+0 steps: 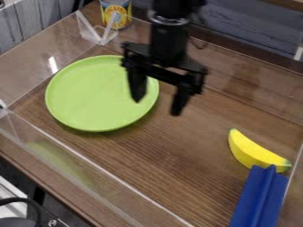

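My gripper (159,89), dark and blurred, hangs over the right edge of a round green plate (83,96), its fingers apart with nothing visible between them. A yellow banana (252,151) lies on the wooden table (154,177) at the right. A blue object (256,204), long and ridged, lies at the lower right corner, just below the banana.
A can (116,14) with a yellow label stands at the back left, just left of the arm. Clear walls edge the table at the left. The middle and front of the table are bare.
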